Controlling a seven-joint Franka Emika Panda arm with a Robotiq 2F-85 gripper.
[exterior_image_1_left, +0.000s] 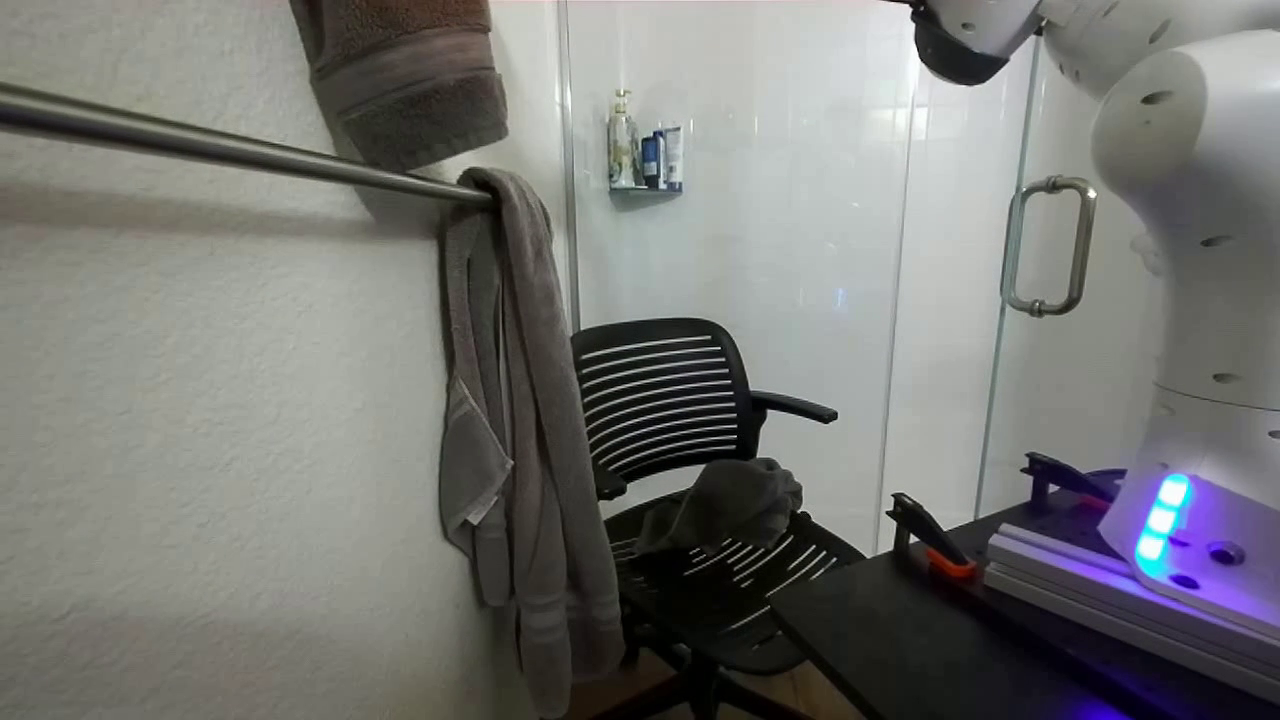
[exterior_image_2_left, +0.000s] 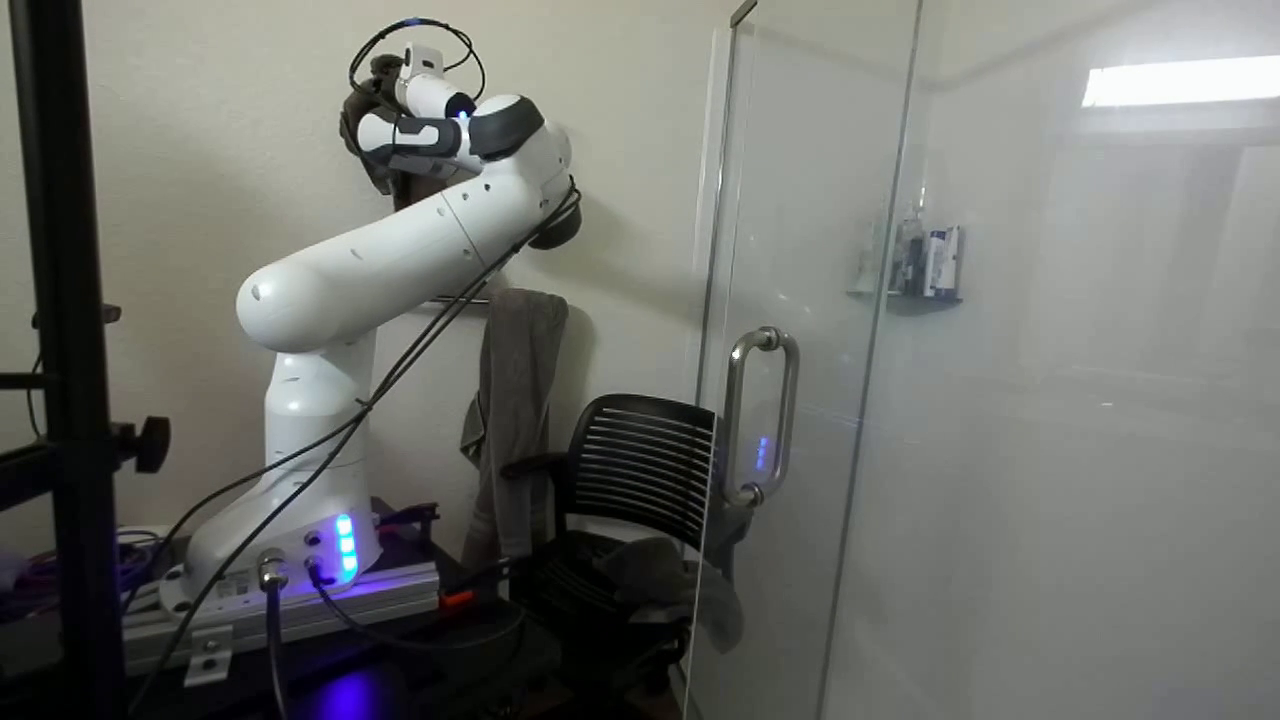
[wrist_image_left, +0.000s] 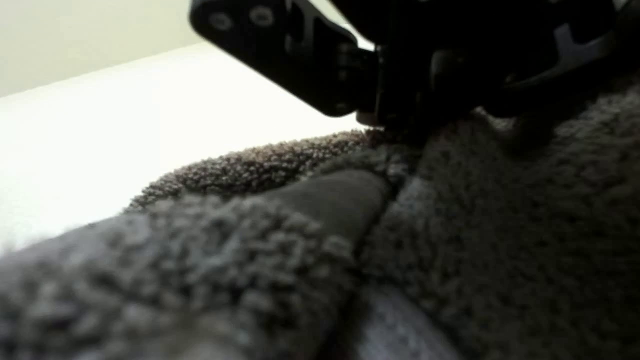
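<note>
A grey-brown towel (exterior_image_1_left: 414, 78) hangs in the air above the wall bar, its banded lower end showing in exterior view 1. My gripper is shut on this towel; in the wrist view the dark fingers press into the fluffy folds (wrist_image_left: 240, 252), and their tips are lost in shadow. Exterior view 2 has the arm raised high, with the grey-brown towel bunched at its end. A second grey towel (exterior_image_1_left: 546, 456) is draped over the end of the metal bar (exterior_image_1_left: 228, 154). Exterior view 1 leaves the gripper out of frame.
A black chair (exterior_image_1_left: 660, 402) with a crumpled grey cloth (exterior_image_1_left: 732, 504) on its seat stands below the bar. The glass door's handle (exterior_image_2_left: 734, 420) juts out right of the arm. A corner shelf (exterior_image_1_left: 645, 190) holds bottles. Most of the bar's left stretch is bare.
</note>
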